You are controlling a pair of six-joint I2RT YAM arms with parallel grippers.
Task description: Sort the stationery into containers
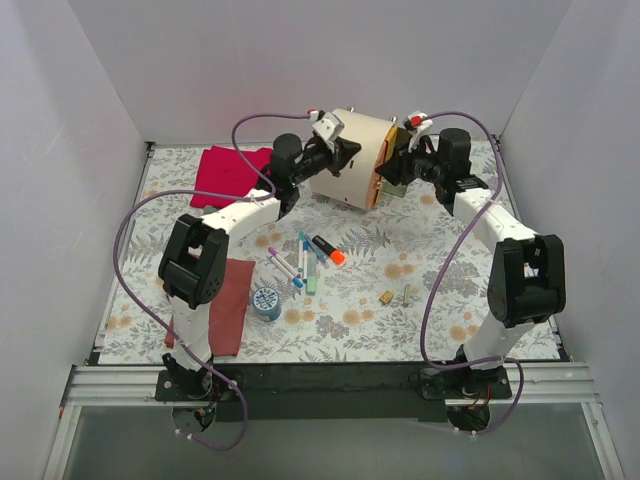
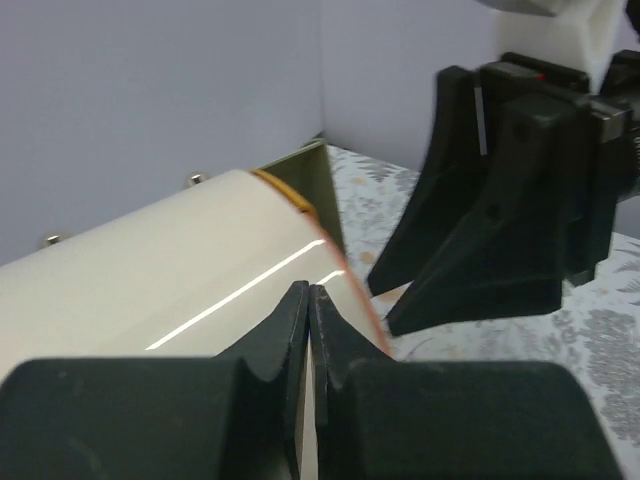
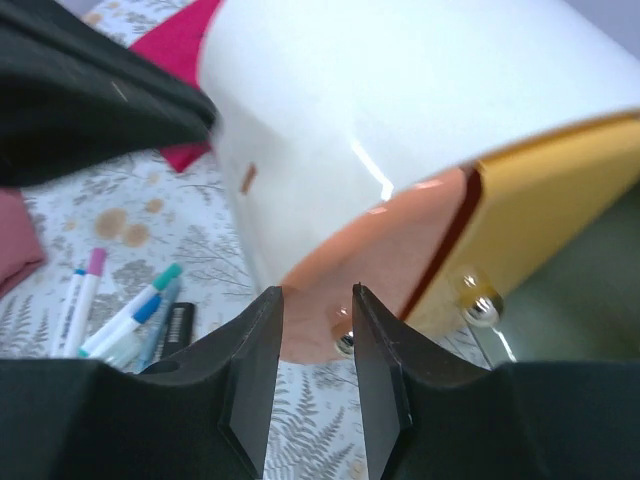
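Note:
A white rounded container (image 1: 352, 168) stands tilted at the back of the table. In the right wrist view its end shows a copper-coloured front (image 3: 385, 260) with a small knob (image 3: 343, 338), beside a yellow front (image 3: 550, 215) with its own knob. My right gripper is at that end, the copper front's knob between its fingers. With its fingers together and nothing showing between them, my left gripper is against or just over the white shell. On the table lie several pens (image 1: 287, 268) and an orange-capped black marker (image 1: 328, 250).
A red cloth (image 1: 220, 177) lies at the back left, a folded dull-red one (image 1: 232, 310) at the front left. A blue round tin (image 1: 267, 303) and a small yellow block (image 1: 386, 297) sit further forward. The front right of the table is mostly free.

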